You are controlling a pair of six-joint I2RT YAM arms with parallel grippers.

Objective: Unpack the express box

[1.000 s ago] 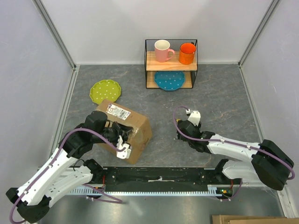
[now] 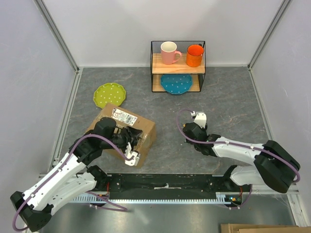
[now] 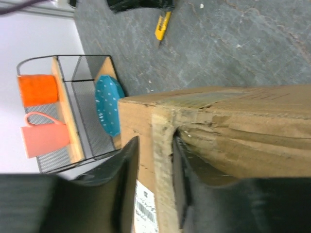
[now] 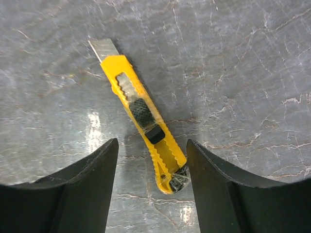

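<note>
The taped brown box (image 2: 147, 141) sits tilted on the left of the grey floor, under my left arm. In the left wrist view my left gripper is open, its fingers on either side of the box's taped edge (image 3: 163, 128); a gap shows at the left finger, while the right one reaches into a slit at the edge. A yellow box cutter (image 4: 141, 109) lies on the floor, blade out, pointing to the upper left in the right wrist view. Around the lower end of its handle stands my right gripper, open, with its right finger close to the handle.
At the back stands a rack (image 2: 178, 70) with a pink mug (image 2: 168, 52), an orange mug (image 2: 195, 56) and a blue plate (image 2: 176, 83). A green plate (image 2: 109, 94) lies behind the box. Clear floor separates box and right arm.
My right arm has shifted slightly left. The left arm has moved a little to the right, and the box's near side sits slightly farther back.
</note>
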